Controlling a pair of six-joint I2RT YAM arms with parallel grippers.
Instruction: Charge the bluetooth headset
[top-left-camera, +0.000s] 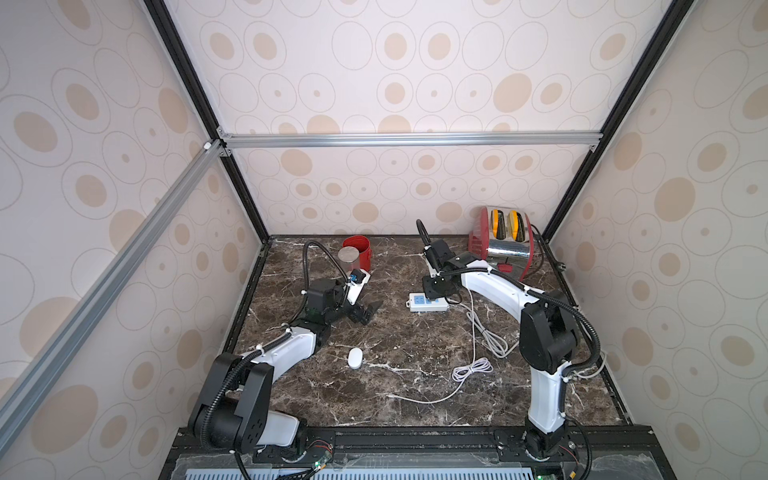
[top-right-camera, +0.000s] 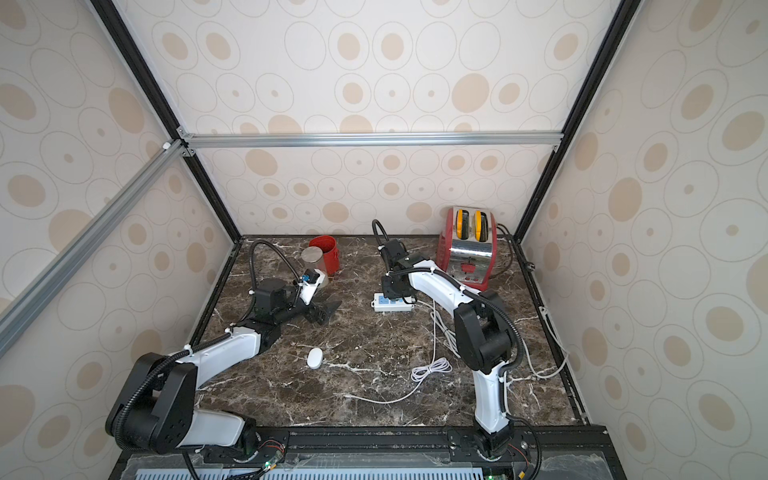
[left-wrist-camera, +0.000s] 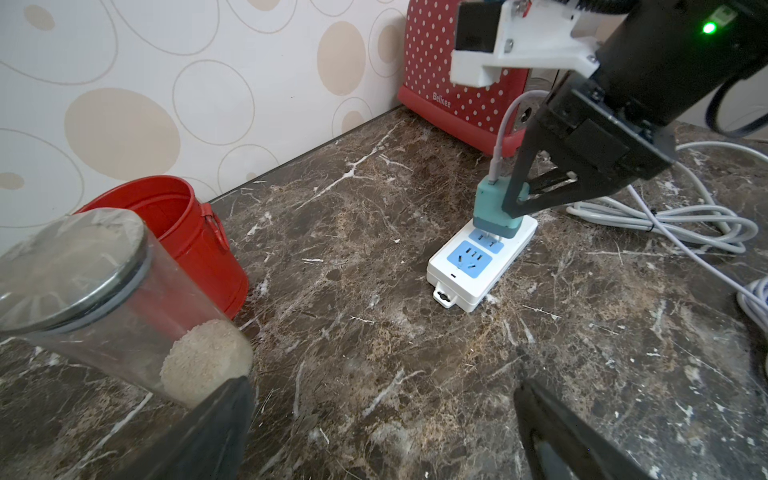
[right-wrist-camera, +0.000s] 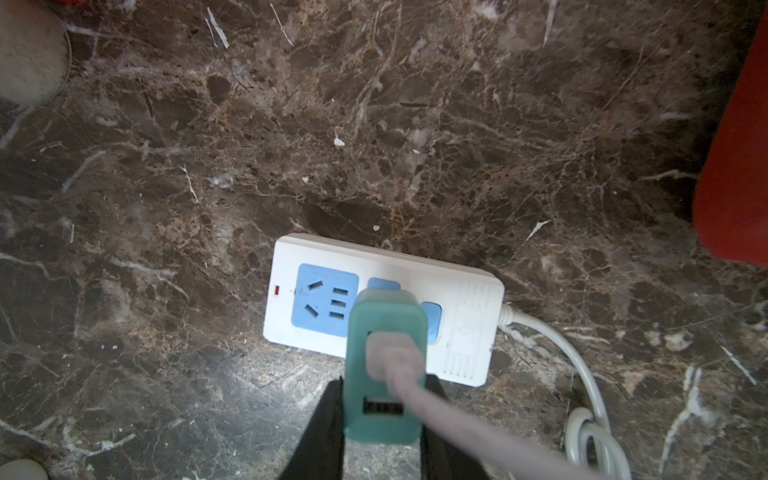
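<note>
A teal charger plug (left-wrist-camera: 494, 209) with a white cable rising from its top is gripped by my right gripper, shut on its sides. In the left wrist view its prongs show just above the right end of the sockets on the white power strip (left-wrist-camera: 456, 277); whether they touch the slots I cannot tell. Below the strip, the white headset case (top-left-camera: 355, 357) lies alone on the table. My left gripper stands open with bare table between its fingers. The charging cable's free end (top-left-camera: 392, 396) lies near the table's front.
A glass jar (left-wrist-camera: 128, 304) and a red bucket (left-wrist-camera: 192, 240) stand beside the left gripper. The red toaster (top-left-camera: 502, 240) is at the back right. Coiled white cable (top-left-camera: 472, 369) lies right of centre. The table's front middle is mostly clear.
</note>
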